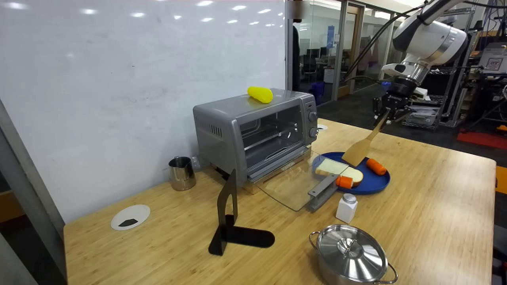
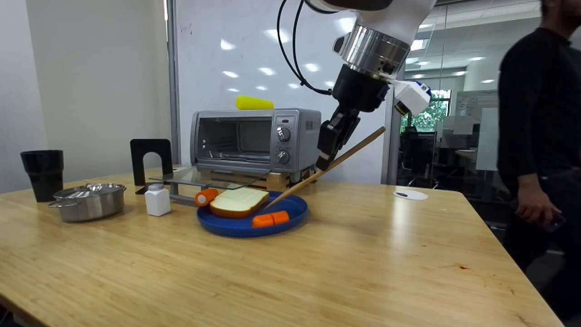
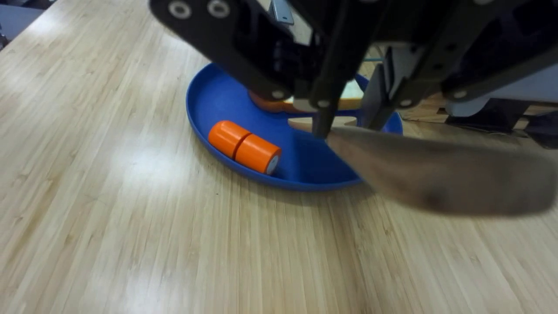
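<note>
My gripper (image 1: 389,114) is shut on the handle of a wooden spatula (image 1: 357,151), above the far right side of the table. The spatula slants down, its blade at the blue plate (image 2: 243,233) beside the bread; whether the tip touches either one I cannot tell. On that plate lies a slice of bread (image 2: 238,201) with a brown crust. Two orange pieces lie there too: a carrot piece (image 3: 243,146) near the rim and a second orange piece (image 2: 205,196) by the bread. The wrist view shows the spatula handle (image 3: 444,172) large and blurred toward the camera.
The grey toaster oven (image 1: 223,128) has its glass door (image 1: 297,183) lowered, reaching over the plate's edge. A white shaker (image 1: 346,209), a lidded pot (image 1: 351,251) and a black stand (image 1: 247,236) are nearby. Table to the plate's right is clear.
</note>
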